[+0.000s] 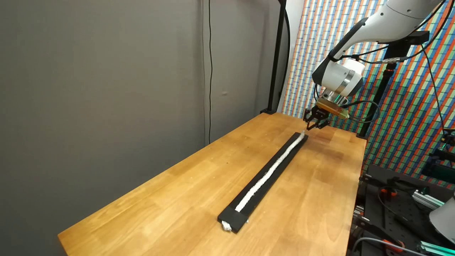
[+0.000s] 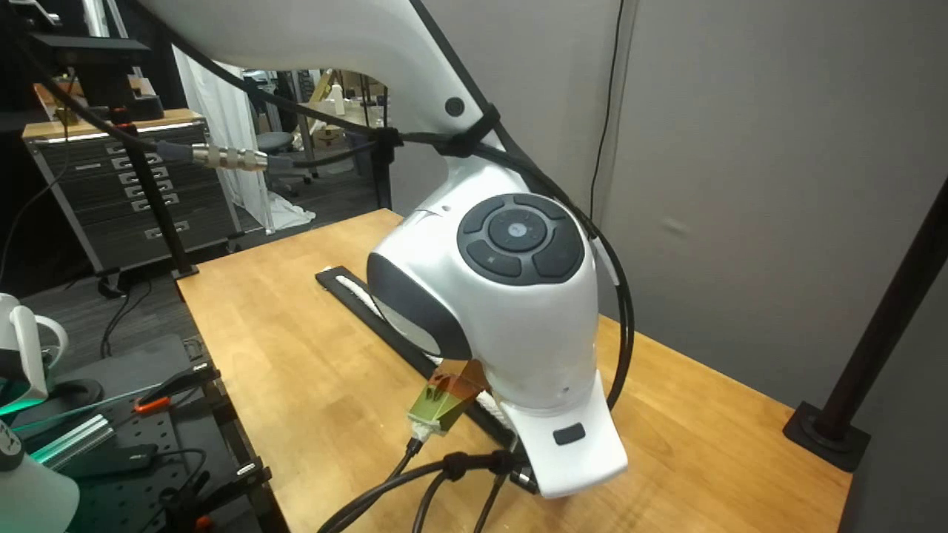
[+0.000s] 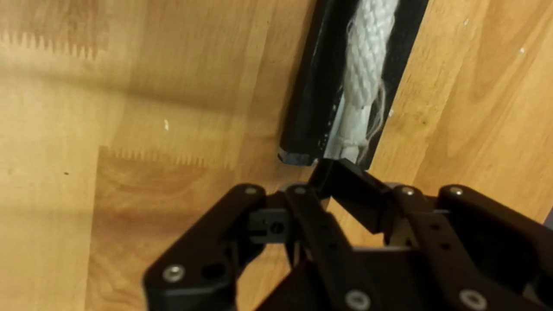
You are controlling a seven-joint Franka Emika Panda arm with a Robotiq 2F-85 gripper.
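A white braided rope (image 1: 268, 172) runs along a long black channel (image 1: 267, 184) lying on the wooden table. Its near end passes under a black cover piece (image 1: 233, 216), with a frayed bit sticking out. At the channel's far end my gripper (image 1: 308, 127) is low over the table, shut on the rope's wrapped tip. In the wrist view the rope (image 3: 369, 52) lies over the channel (image 3: 311, 103), and its pale, bound end (image 3: 353, 132) reaches my fingertips, which hide the very tip. In exterior view 2 the arm hides the gripper and part of the channel (image 2: 388, 333).
Bare table (image 1: 170, 204) surrounds the channel on both sides. A grey wall (image 1: 128, 85) borders the left edge. Black posts (image 1: 277, 55) stand at the table's far corners. A dark cart (image 1: 396, 213) with tools is beside the right edge.
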